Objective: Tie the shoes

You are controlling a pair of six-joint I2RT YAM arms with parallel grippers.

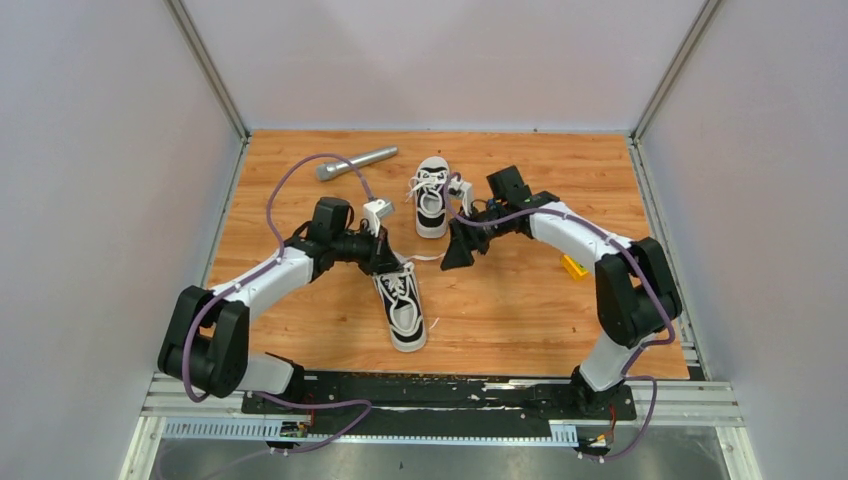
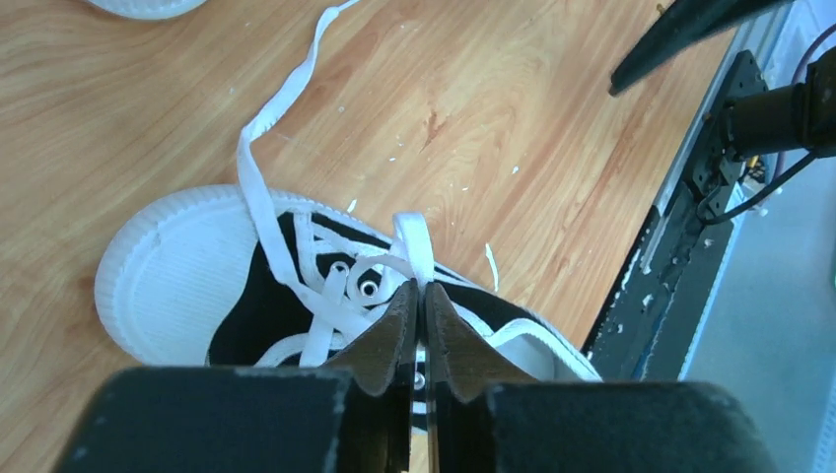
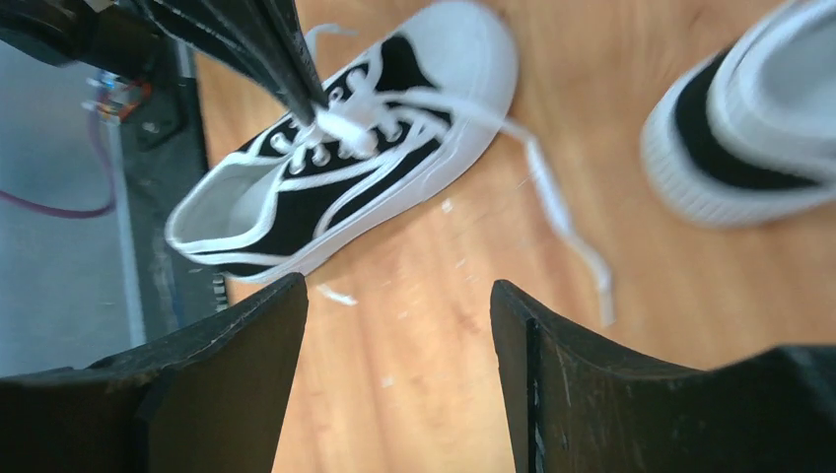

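Note:
A black-and-white sneaker (image 1: 402,310) lies at the front centre, below my left gripper (image 1: 390,266). In the left wrist view my left gripper is shut on a white lace (image 2: 414,236) over the eyelets. A loose lace (image 2: 266,118) runs from the shoe across the wood. My right gripper (image 1: 458,250) stands open, right of the shoe, with nothing between its fingers. In the right wrist view that loose lace (image 3: 552,197) lies between the two shoes. A second sneaker (image 1: 431,190) stands farther back.
A silver cylinder (image 1: 357,163) lies at the back left. A yellow object (image 1: 574,267) is partly behind the right arm. The wooden table (image 1: 510,330) has free room at the front right.

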